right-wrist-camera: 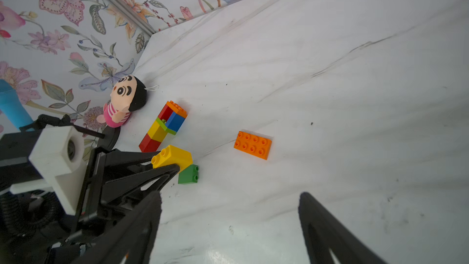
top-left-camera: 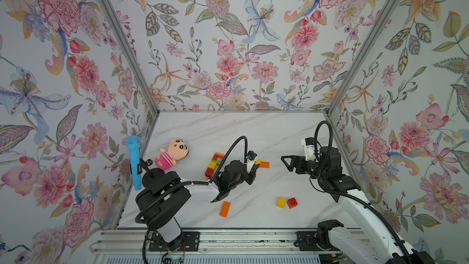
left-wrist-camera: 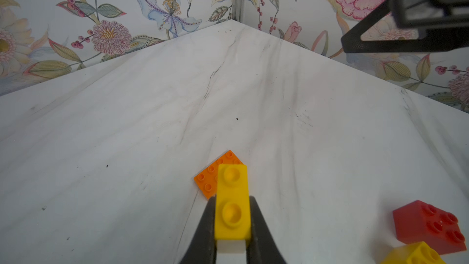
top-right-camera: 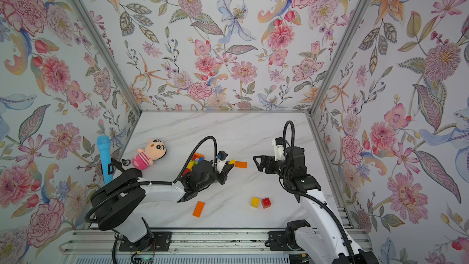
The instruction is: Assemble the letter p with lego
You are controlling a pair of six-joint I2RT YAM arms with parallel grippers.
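Observation:
My left gripper is shut on a yellow brick [left-wrist-camera: 232, 188], held above the table with two studs showing. Behind that brick in the left wrist view, an orange flat brick [left-wrist-camera: 207, 178] lies on the table, partly covered. The joined bricks of red, yellow, blue, orange and green [right-wrist-camera: 174, 121] sit farther left in the right wrist view; my left arm covers part of them from above. My right gripper hangs over the table's right side with fingers spread wide and nothing between them.
Near the front lie a yellow brick [top-left-camera: 281, 202], a red brick [top-left-camera: 292, 203] and another orange brick [top-left-camera: 224, 209]. A green brick [right-wrist-camera: 188, 174] shows beyond the left fingers. A doll [top-left-camera: 172, 154] and a blue stick [top-left-camera: 134, 162] occupy the left side. The back is clear.

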